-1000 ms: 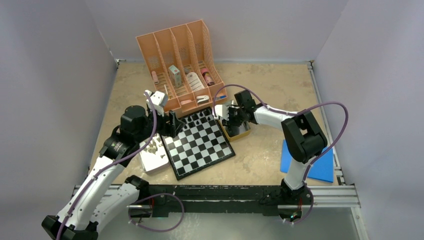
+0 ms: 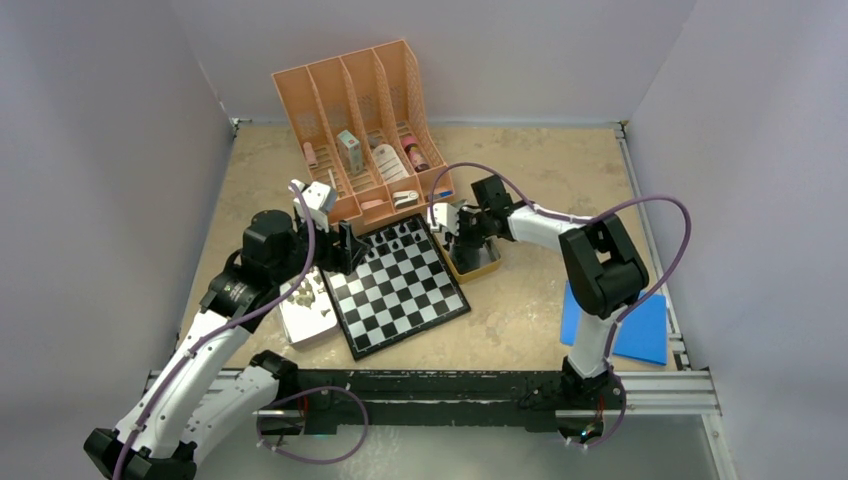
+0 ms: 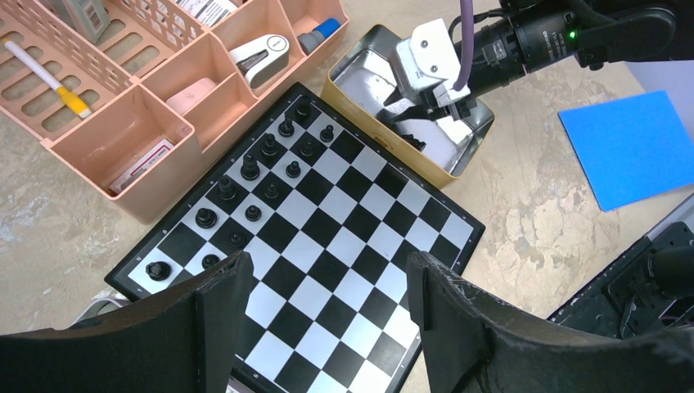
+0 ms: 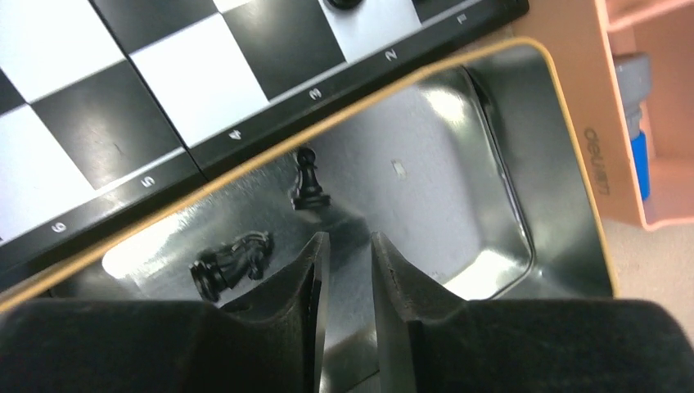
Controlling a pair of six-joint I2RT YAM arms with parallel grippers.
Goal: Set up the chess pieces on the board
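Observation:
The chess board (image 3: 344, 237) has several black pieces (image 3: 250, 167) standing along one side. My left gripper hangs open above it, nothing between its fingers. My right gripper is over the metal box (image 3: 453, 147) beside the board, its fingertips a little apart with nothing visible between them. In the right wrist view, a black pawn (image 4: 308, 180) and another black piece (image 4: 229, 264), possibly more than one, lie on their sides in that box.
A peach organizer (image 2: 360, 130) stands behind the board. A white box (image 2: 305, 320) with light pieces lies left of it, partly under my left arm. A blue mat (image 2: 640, 330) lies at the front right.
The right arm has shifted slightly at the metal box, its wrist and cable moving a little. The left arm has not moved.

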